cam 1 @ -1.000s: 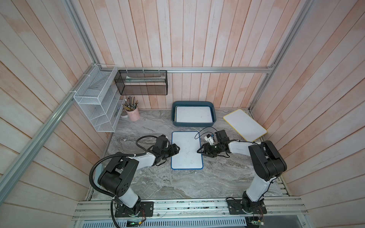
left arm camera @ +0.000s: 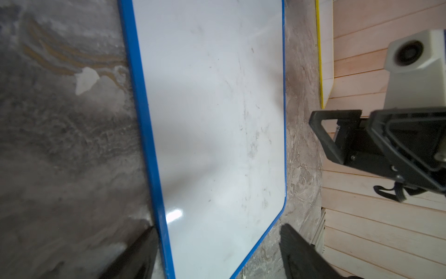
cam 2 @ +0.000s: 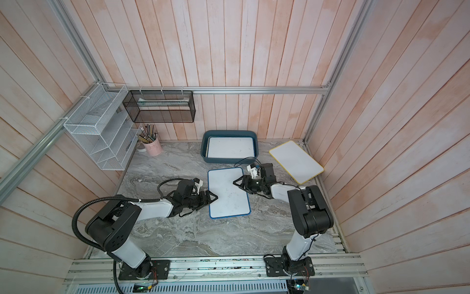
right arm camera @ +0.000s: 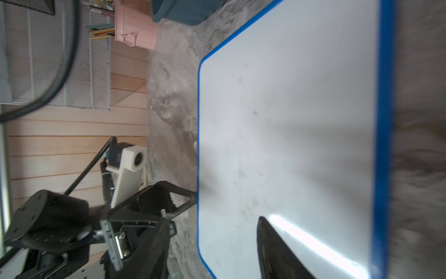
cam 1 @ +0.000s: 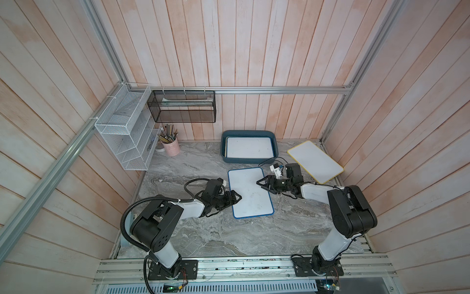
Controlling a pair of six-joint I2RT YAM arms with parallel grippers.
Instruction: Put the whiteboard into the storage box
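The blue-edged whiteboard (cam 1: 247, 201) lies upright-oriented in the middle of the worktop. My left gripper (cam 1: 236, 197) is at its left edge, with fingers apart on either side of that edge in the left wrist view. My right gripper (cam 1: 262, 182) is over the board's upper right part; in the right wrist view its fingers stand apart above the white surface, with nothing visible between them. The teal storage box (cam 1: 248, 160) sits behind the board and has a white board (cam 1: 248, 147) inside.
A yellow-edged board (cam 1: 315, 161) lies at the back right. A pink pen cup (cam 1: 171, 148) stands at the back left, beside white wire shelves (cam 1: 128, 137). A black mesh basket (cam 1: 181, 110) hangs on the rail. The front worktop is clear.
The blue-edged board has shifted to the right and turned slightly. My left gripper moved right along with it; my right gripper moved up and, lately, to the right.
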